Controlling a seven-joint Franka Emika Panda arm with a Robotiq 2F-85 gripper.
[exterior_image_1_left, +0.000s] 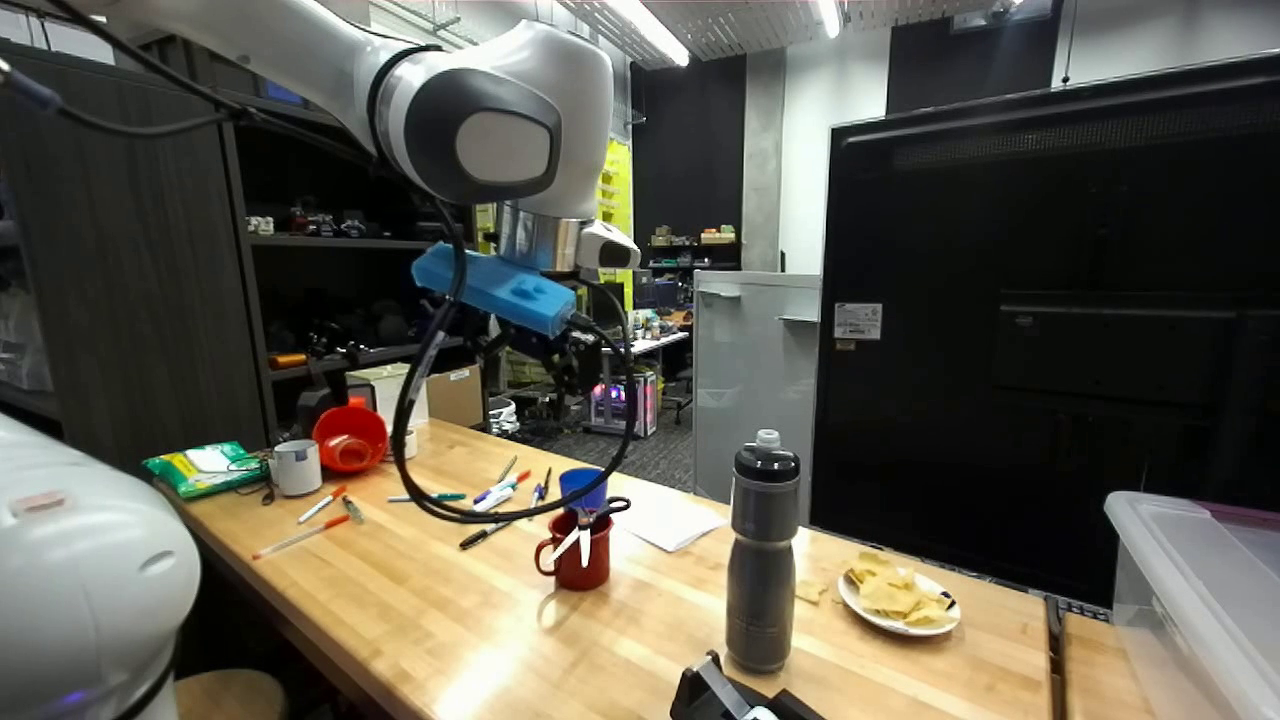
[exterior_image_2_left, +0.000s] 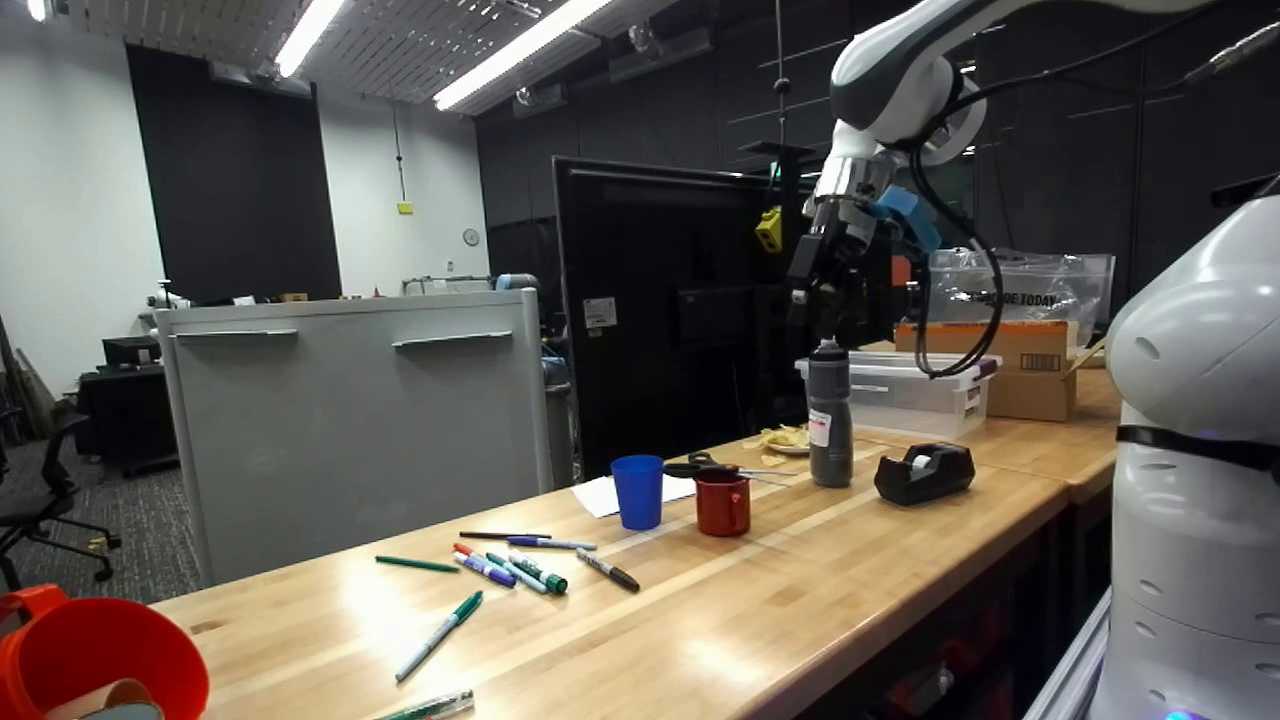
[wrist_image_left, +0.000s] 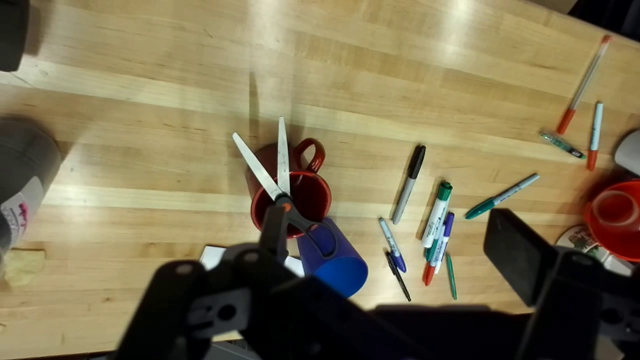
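High above the table, my gripper stands open, its two dark fingers wide apart in the wrist view and nothing held between them. Below it is a red mug (wrist_image_left: 321, 198) with its handle turned away from the blue cup. Scissors (wrist_image_left: 283, 156) rest across the mug, blades spread past the rim; their dark handles reach over the blue cup (wrist_image_left: 339, 270). Several markers and pens lie loose beside these, among them a black-capped marker (wrist_image_left: 409, 183) and a green-capped white marker (wrist_image_left: 436, 213). In exterior view 2 the mug (exterior_image_2_left: 723, 509) is upright.
A tall grey bottle (exterior_image_1_left: 763, 552) stands near a plate of chips (exterior_image_1_left: 888, 622), with a black tape dispenser (exterior_image_2_left: 924, 474) close by. A red container (exterior_image_1_left: 349, 437), white mug (exterior_image_1_left: 296, 468) and green packet (exterior_image_1_left: 206, 468) occupy the far left end. The table's front strip is mostly clear.
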